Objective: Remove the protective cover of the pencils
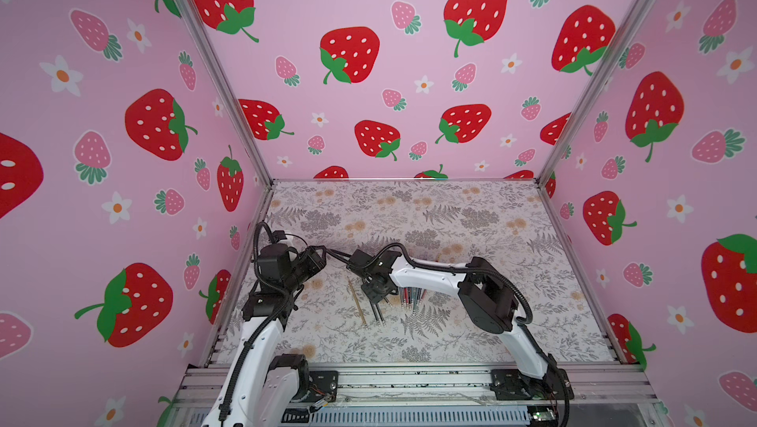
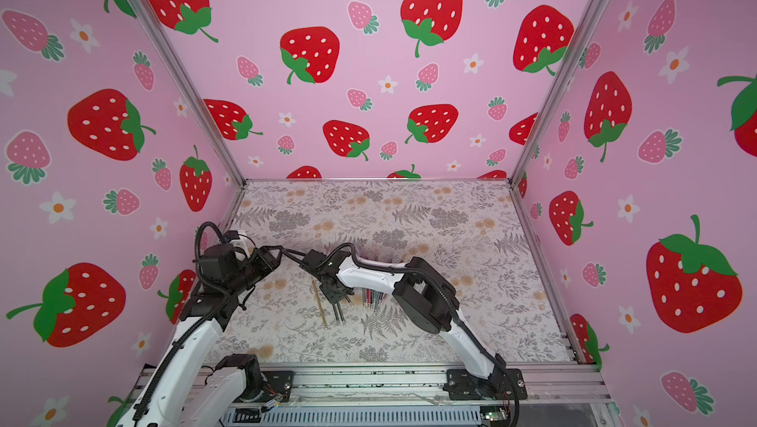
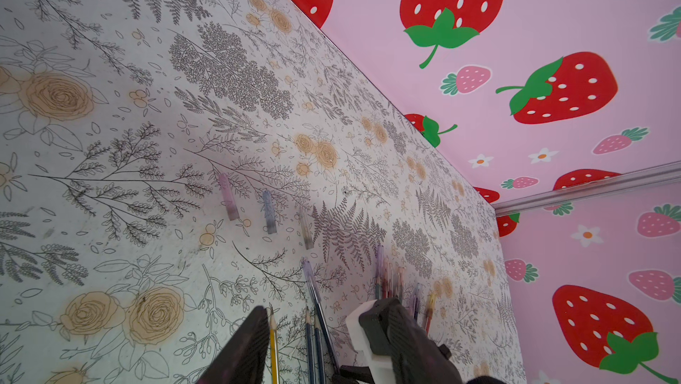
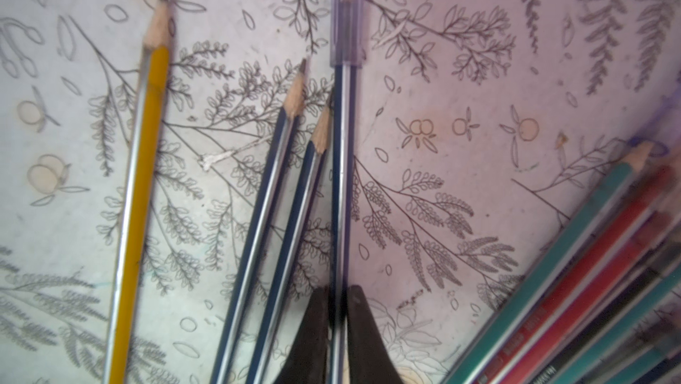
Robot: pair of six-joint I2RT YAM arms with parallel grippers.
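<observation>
A dark blue pencil (image 4: pixel 343 171) wears a clear, lilac-tinted cover (image 4: pixel 347 36) over its tip. Close along both sides of its shaft, well below the cover, stand the fingers of my right gripper; whether they press on it cannot be told. Uncovered are two dark blue pencils (image 4: pixel 266 192) and a yellow pencil (image 4: pixel 138 199) to the left. My left gripper is open and empty, apart from the pencils. Loose covers lie on the table in the left wrist view: one pink (image 3: pixel 227 196), one blue-grey (image 3: pixel 269 211), one clear (image 3: pixel 305 228).
Several green, red and dark pencils (image 4: pixel 539 277) lie bunched right of my right gripper, with covers partly visible at their tips. The right arm (image 1: pixel 429 271) reaches across the table above this bunch. Free tabletop (image 1: pixel 473 218) spreads toward the back and right.
</observation>
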